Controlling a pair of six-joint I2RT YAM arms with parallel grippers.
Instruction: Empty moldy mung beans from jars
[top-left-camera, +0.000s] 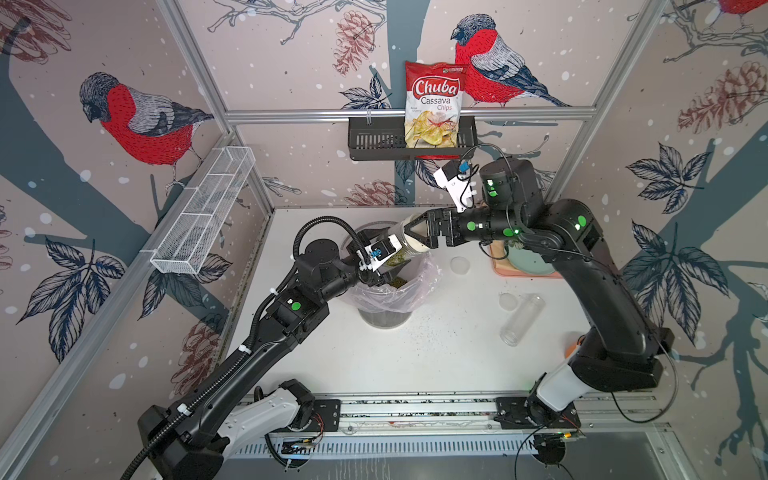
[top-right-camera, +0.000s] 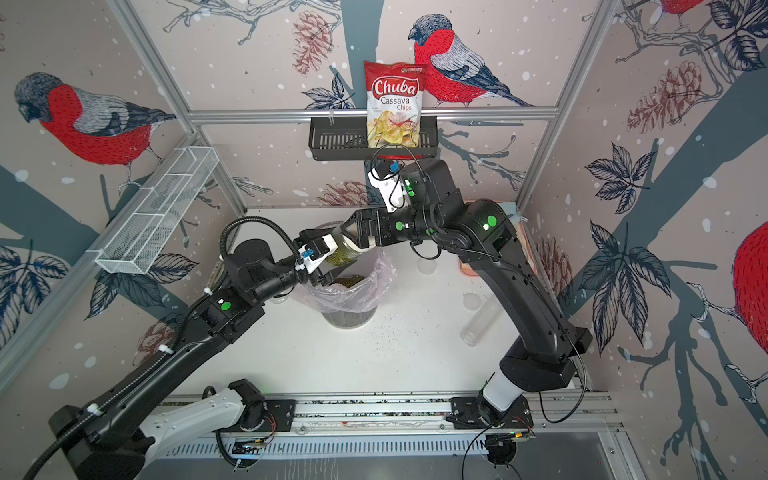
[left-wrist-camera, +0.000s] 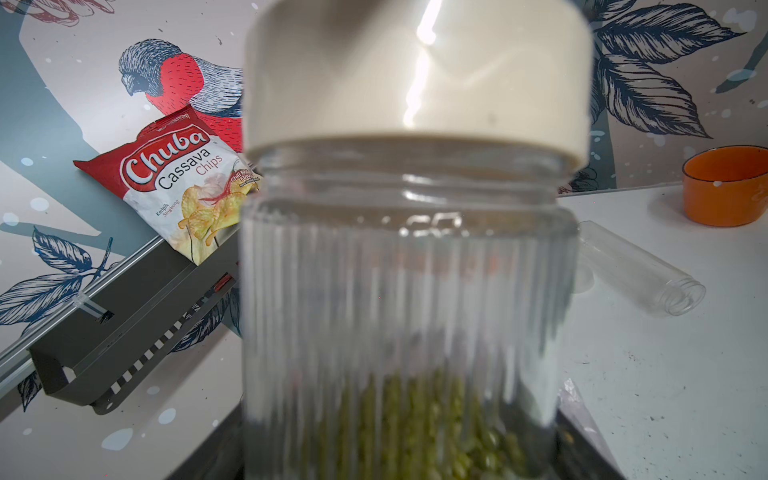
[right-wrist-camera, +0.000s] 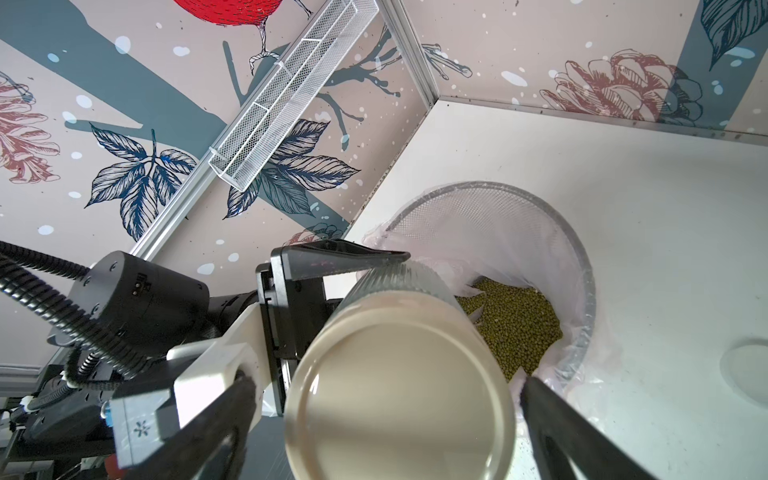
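Observation:
A ribbed clear jar with a cream lid holds green mung beans low inside, tilted over the lined bin. My left gripper is around the jar body. My right gripper stands at the lid end; in the right wrist view its blurred fingers are open on either side of the lid. More beans lie in the bin's pink bag.
An empty clear bottle and small lids lie on the right of the table. An orange cup, an orange tray, a chips bag on a rack, and a white wire shelf surround the work area.

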